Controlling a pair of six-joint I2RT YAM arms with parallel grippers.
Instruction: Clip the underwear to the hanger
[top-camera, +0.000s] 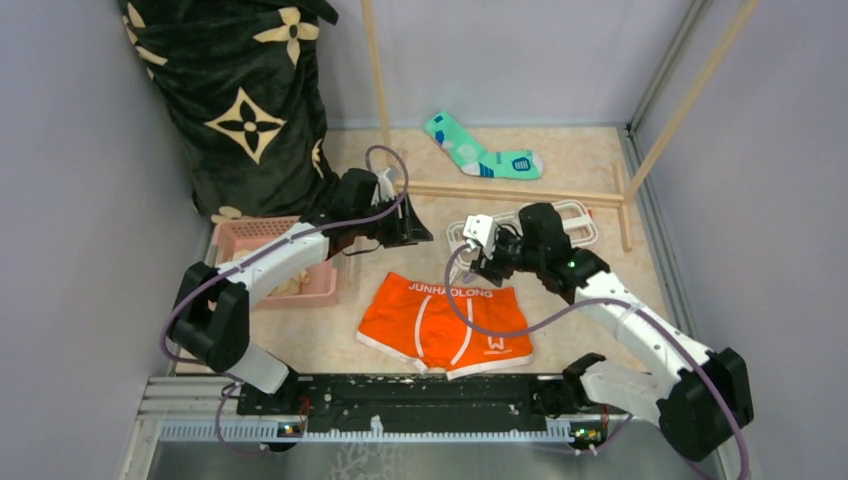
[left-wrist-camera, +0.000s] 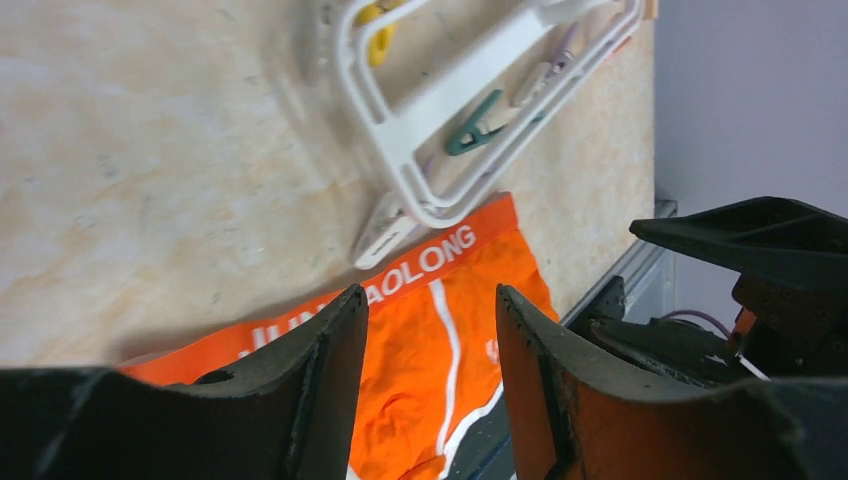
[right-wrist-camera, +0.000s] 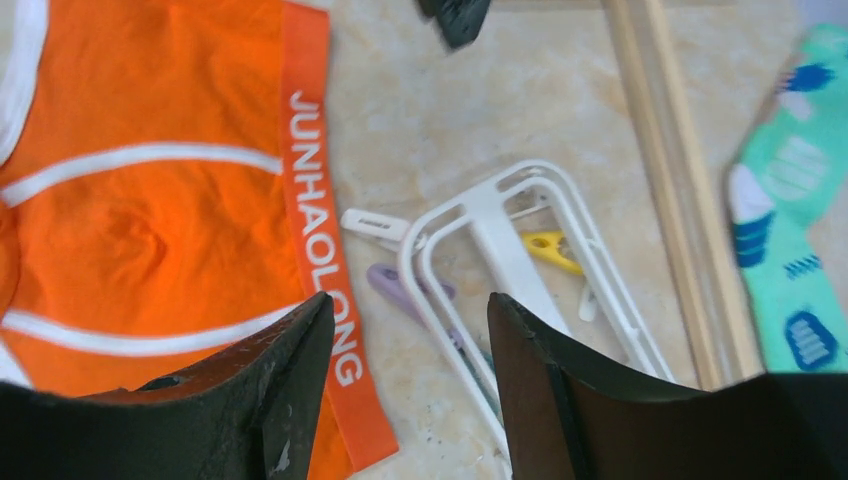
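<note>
The orange underwear (top-camera: 440, 325) lies flat at the front middle, waistband to the back. Behind it the white hanger (top-camera: 578, 222) lies on the board, with coloured clips (right-wrist-camera: 545, 248) showing within and around it. My left gripper (top-camera: 410, 235) is over the board left of the hanger, fingers apart with nothing seen between them. My right gripper (top-camera: 482, 266) hangs above the hanger's left end and the waistband, open, nothing between its fingers. In the top view the right arm hides part of the hanger.
A pink basket (top-camera: 245, 232) stands at left under the left arm. A green sock (top-camera: 500, 163) lies at the back behind a wooden bar (top-camera: 480, 192). A dark patterned cloth (top-camera: 240, 70) fills the back left corner.
</note>
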